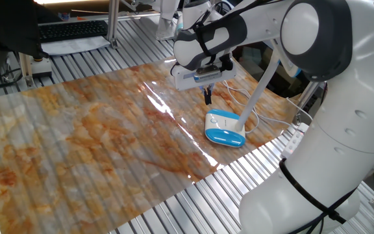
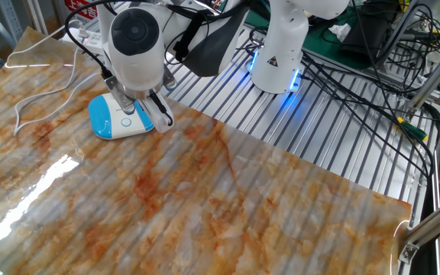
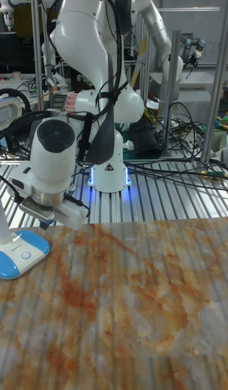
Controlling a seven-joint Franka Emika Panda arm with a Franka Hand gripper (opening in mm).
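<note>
A desk lamp with a white and blue base (image 1: pixel 225 128) stands on the marbled sheet, its white stem (image 1: pixel 260 92) leaning up behind my arm. Just beyond the base in exterior view 1, my gripper (image 1: pixel 208 100) points downward with its dark fingers close together, shut, and nothing shows between them. In exterior view 2 the hand covers part of the lamp base (image 2: pixel 113 118). Exterior view 3 has the lamp base (image 3: pixel 23 254) at the left edge, beside and below the hand; the fingertips are mostly hidden there. Whether they touch the lamp cannot be told.
A white cable (image 1: pixel 265 118) runs over the sheet behind the lamp to a power strip (image 1: pixel 293 143). The marbled sheet (image 1: pixel 89 149) is otherwise bare, with wide free room away from the lamp. A keyboard (image 1: pixel 73 30) lies beyond the table's far side.
</note>
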